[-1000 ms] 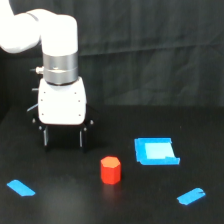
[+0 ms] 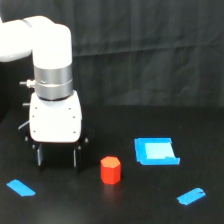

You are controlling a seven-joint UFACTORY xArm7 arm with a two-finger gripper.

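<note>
A red block (image 2: pixel 110 170) with a hexagonal-looking top stands upright on the dark table, right of centre-left in the camera view. My white arm's gripper (image 2: pixel 58 158) hangs to the left of it, apart from it. Its two thin fingers (image 2: pixel 40 154) are spread wide, and nothing shows between them. Farther right lies a pale square (image 2: pixel 158 151) bordered by blue (image 2: pixel 139 153), with nothing on top of it.
A strip of blue tape (image 2: pixel 20 188) lies at the front left and another blue strip (image 2: pixel 190 197) at the front right. Dark curtain (image 2: pixel 150 60) hangs behind. The table between block and square looks clear.
My gripper has come lower in the view and slightly left, its fingers still apart. The red block, the blue-edged square and the tape strips have stayed in place.
</note>
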